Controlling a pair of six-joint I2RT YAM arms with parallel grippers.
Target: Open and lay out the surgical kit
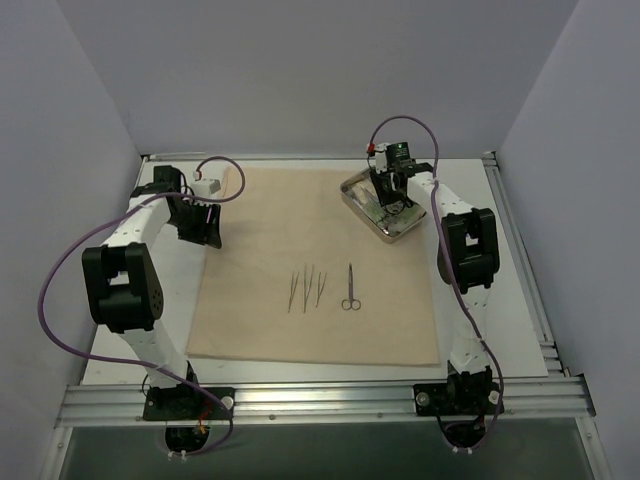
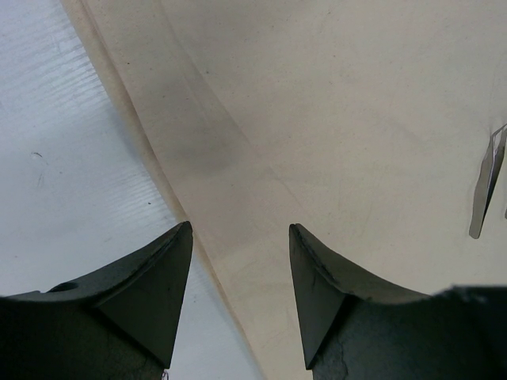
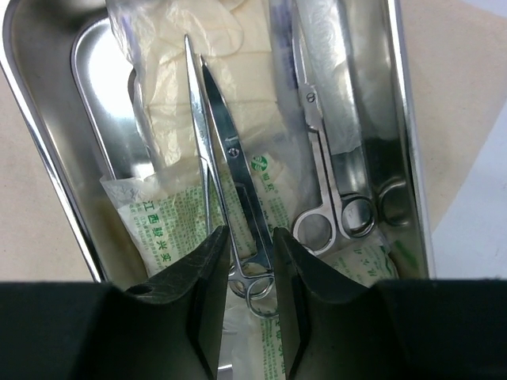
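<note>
The metal tray (image 1: 360, 216) stands at the back right of the tan cloth. Inside it, in the right wrist view, lie a dark-bladed instrument (image 3: 240, 162), a slim silver one (image 3: 198, 111) and ring-handled scissors (image 3: 318, 146), on top of clear packets (image 3: 170, 229). Above the tray is my right gripper, open by a narrow gap. Ring handles (image 3: 252, 277) show between its fingers, with no grip on them visible. My left gripper is open and empty over the cloth's left edge. Several tweezers (image 1: 307, 288) and one pair of scissors (image 1: 351, 290) rest on the cloth.
The tan cloth (image 1: 265, 260) is bare on its left and back parts and along its front. White tabletop (image 1: 520, 320) shows to the right. The tray's raised rim (image 3: 40, 134) surrounds the instruments close to my right gripper.
</note>
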